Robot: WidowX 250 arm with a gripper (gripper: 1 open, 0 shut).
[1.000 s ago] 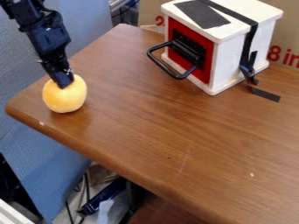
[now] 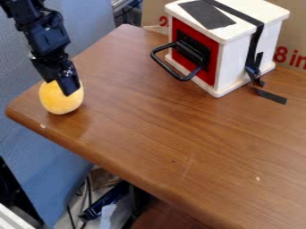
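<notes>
My black gripper (image 2: 64,79) points down at the left end of the wooden table, over a round pale-orange object (image 2: 60,100) that rests near the table's edge. The fingers reach down onto the top of the object and partly cover it; whether they are closed on it I cannot tell.
A white box (image 2: 242,36) with a red front (image 2: 208,67), a black handle and black straps stands at the back right, cardboard behind it. The middle and front of the wooden table (image 2: 191,152) are clear. Bags and cables lie below the left edge.
Since a second ago my gripper has shifted and turned over the round object, which now sits slightly further left, with more of the fingers showing in front of it.
</notes>
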